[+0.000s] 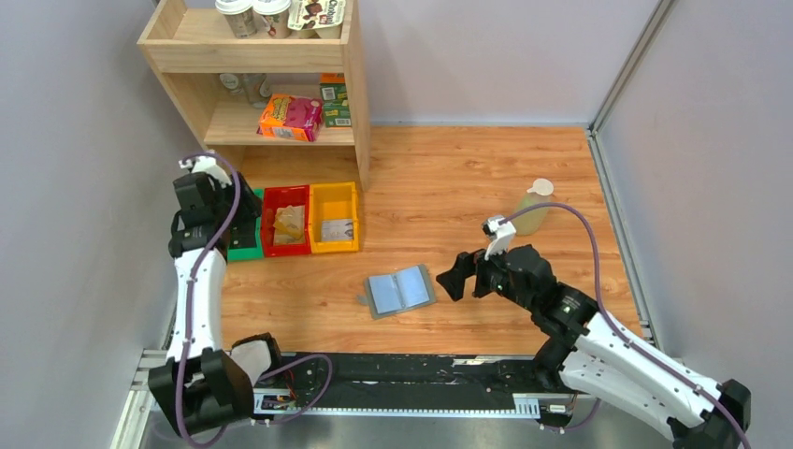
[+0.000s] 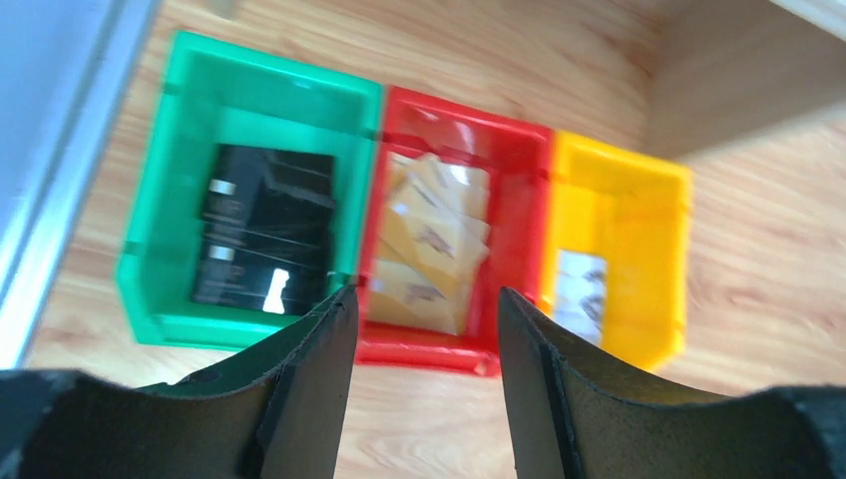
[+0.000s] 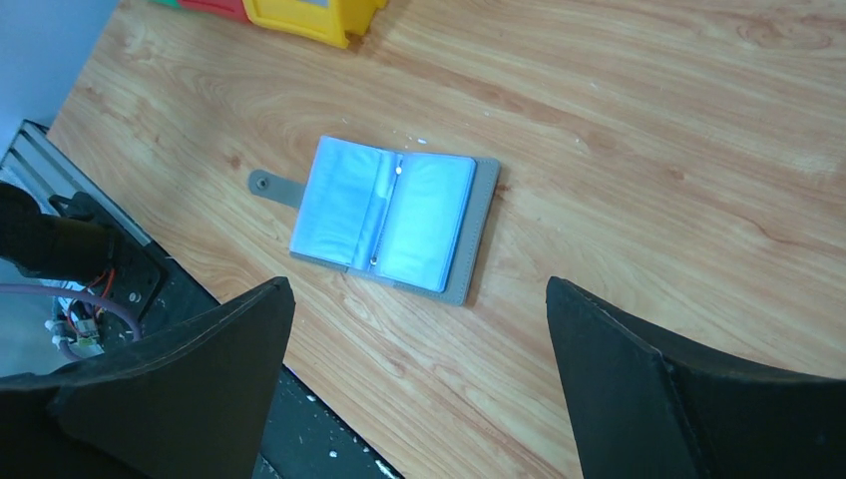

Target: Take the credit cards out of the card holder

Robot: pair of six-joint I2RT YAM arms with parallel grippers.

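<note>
The card holder [image 1: 399, 291] lies spread flat on the table, grey cover underneath and pale blue sleeves [image 3: 427, 222] facing up, its strap [image 3: 275, 187] pointing left. I cannot tell whether any card is inside the sleeves. To its right in the top view, above the table, is my right gripper [image 1: 465, 282]; in its wrist view [image 3: 421, 289] the fingers are wide apart and empty. My left gripper stands open over the bins, nothing between its fingers. Dark flat items [image 2: 269, 225] lie in the green bin, whose rim shows [image 2: 150, 190].
A red bin [image 2: 519, 249] holds paper-like packets, and a yellow bin [image 2: 643, 239] has a pale card-like piece [image 1: 337, 230]. Behind them rises a wooden shelf [image 1: 248, 58] with cups and boxes. A bottle [image 1: 533, 213] stands at the right. The table's middle is largely bare.
</note>
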